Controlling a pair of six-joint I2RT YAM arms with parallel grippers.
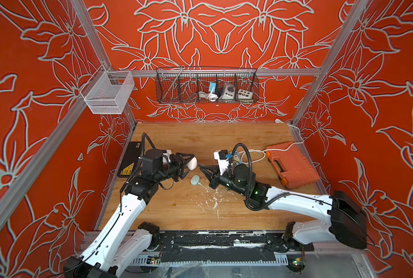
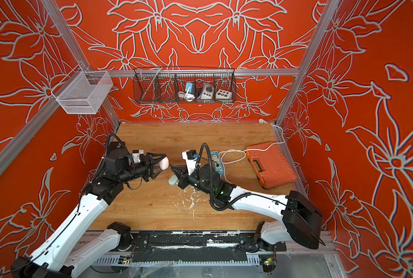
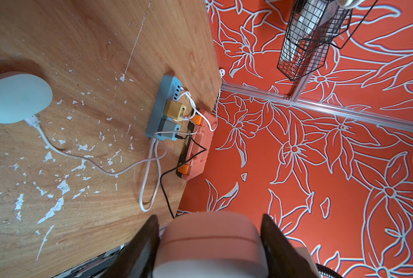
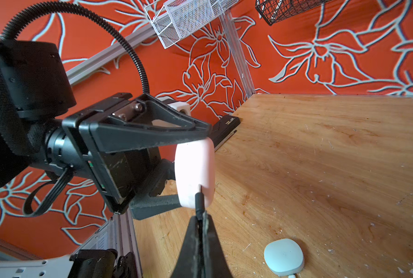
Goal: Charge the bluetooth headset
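Note:
My left gripper (image 1: 186, 165) is shut on a white rounded headset case (image 4: 193, 166), held in the air above the table's middle. My right gripper is shut, its fingertips directly before the case's face; whether they touch it I cannot tell. A pale rounded case (image 3: 16, 97) lies below on the wooden table (image 3: 76, 194), with a white cable running from it toward a blue power strip (image 3: 160, 106) that carries several plugs.
An orange toolbox (image 1: 293, 166) lies at the right, a black box (image 1: 131, 155) at the left. A wire basket (image 1: 206, 83) with small items and an empty white basket (image 1: 106, 92) hang above. The back of the table is clear.

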